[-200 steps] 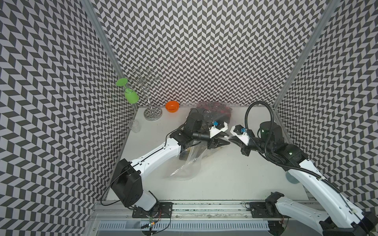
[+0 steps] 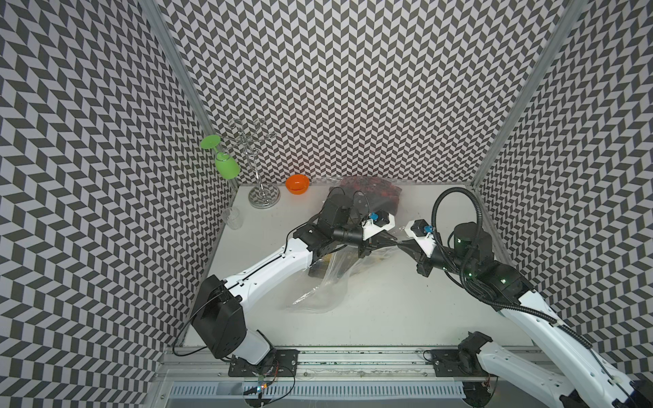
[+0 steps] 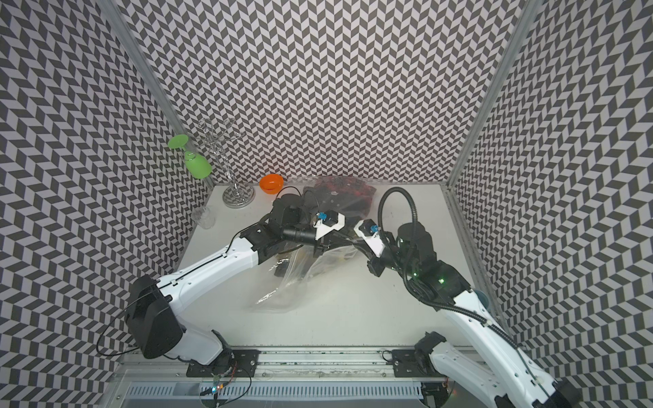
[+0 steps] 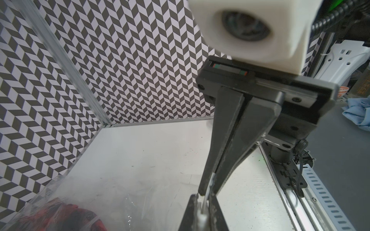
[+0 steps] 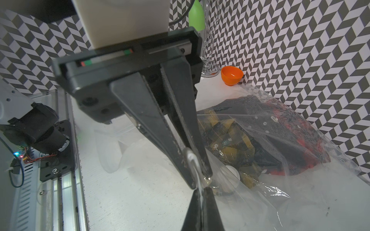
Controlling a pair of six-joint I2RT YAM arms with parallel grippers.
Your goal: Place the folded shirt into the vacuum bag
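Observation:
A clear vacuum bag (image 2: 319, 292) lies across the middle table, its plastic raised to where both grippers meet. Dark, red and yellow plaid folded cloth (image 5: 269, 138) shows under or inside the clear plastic toward the back; which, I cannot tell. My left gripper (image 2: 387, 242) is shut on the bag's edge, seen as a thin pale strip at its fingertips in the wrist views. My right gripper (image 2: 401, 244) is shut, its fingertips meeting the left one's at the same strip of plastic; how firmly it holds that is hard to see.
An orange bowl (image 2: 297, 184) and a metal stand (image 2: 264, 195) with a green cup (image 2: 226, 165) stand at the back left, a clear cup (image 2: 232, 219) nearby. The table's front is clear.
Over the last second both grippers have stayed close together at the plastic.

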